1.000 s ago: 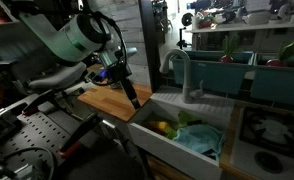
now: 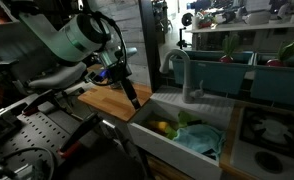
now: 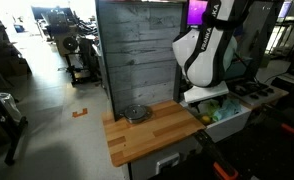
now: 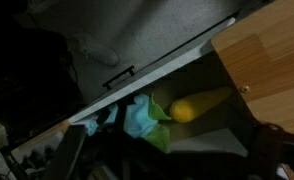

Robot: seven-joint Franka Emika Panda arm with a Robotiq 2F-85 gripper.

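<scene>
The dark, spread fingers of my gripper show at the bottom of the wrist view. It is open, with no held object visible. Ahead of it lies the sink, which holds a yellow, elongated object, something green and a crumpled light-blue cloth. Exterior view 1 shows the yellow object left of the blue cloth. The white arm reaches in beside the sink in exterior view 2; the fingertips are hard to make out against the dark background there.
A wooden counter adjoins the sink, bearing a dark round pan near the wall. The faucet rises behind the basin. To its right is a stove. Much of the wooden counter is clear.
</scene>
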